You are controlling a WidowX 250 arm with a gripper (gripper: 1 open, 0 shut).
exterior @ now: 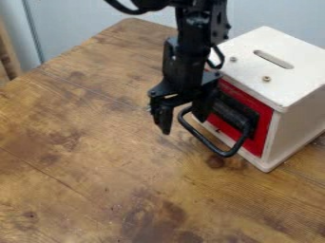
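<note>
The black gripper (181,102) hangs open at the middle of the view, just left of the red front (256,142) of a white wooden box (287,66). A black bar-like fitting (234,112) is set in the red panel, with a black loop (218,149) hanging out low in front. Whether the fingers touch the loop is unclear.
The bare wooden table (76,152) fills the left and front, with free room there. A pale wall stands at the back. The box takes up the right side.
</note>
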